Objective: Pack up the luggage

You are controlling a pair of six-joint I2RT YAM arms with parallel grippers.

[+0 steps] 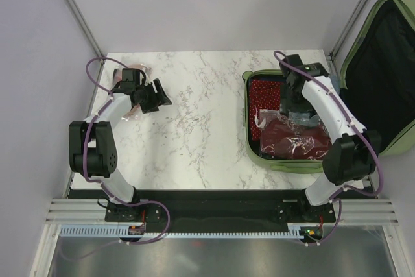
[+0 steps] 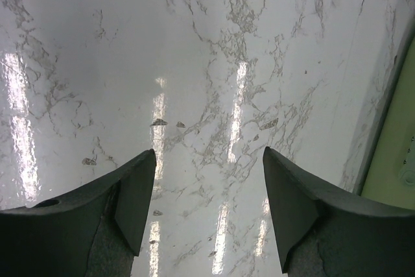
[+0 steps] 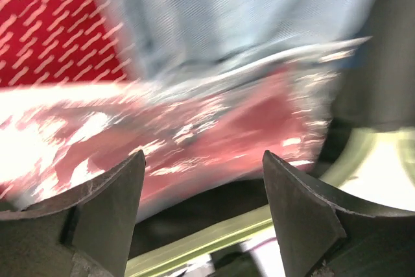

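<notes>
An open green suitcase [image 1: 285,168] stands on the right of the table. Inside lie red polka-dot fabric [image 1: 264,95], a clear bag of dark red items [image 1: 292,139] and light blue fabric [image 3: 227,11], partly hidden by the right arm. My right gripper is open above the suitcase's contents, which are blurred in its wrist view. My left gripper is open over bare marble table at the left. A pinkish clear bag [image 1: 133,111] lies beneath the left arm, mostly hidden.
The middle of the table [image 1: 201,115] is clear. The suitcase lid [image 1: 382,69] stands open at the far right. The suitcase's edge shows at the right of the left wrist view.
</notes>
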